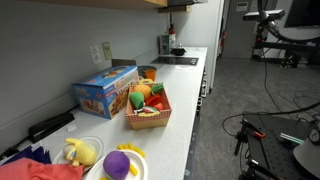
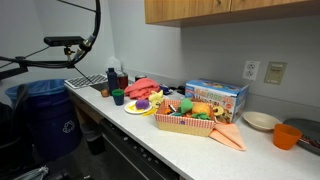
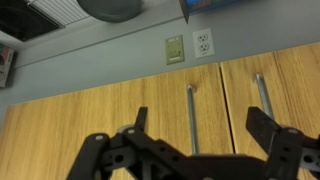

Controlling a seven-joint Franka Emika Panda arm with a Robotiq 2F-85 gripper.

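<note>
In the wrist view my gripper stands open, its two dark fingers wide apart with nothing between them. Behind it are wooden cabinet doors (image 3: pixel 90 145), well beyond the fingers. On the counter, a basket (image 1: pixel 149 119) holds toy vegetables and other colourful pieces, including a green one (image 2: pixel 186 104). A white plate (image 1: pixel 88 147) bears a yellow toy, and a second plate carries a purple round toy (image 1: pixel 117 164) with yellow pieces beside it. The gripper is away from all of these.
A blue picture box (image 2: pixel 217 95) stands against the wall behind the basket. An orange bowl (image 2: pixel 287 136), a pale bowl (image 2: pixel 262 121) and a peach cloth (image 2: pixel 228 136) lie to its right. Red cloth (image 2: pixel 144 88) is piled at the far end. The front counter (image 2: pixel 205 150) is clear.
</note>
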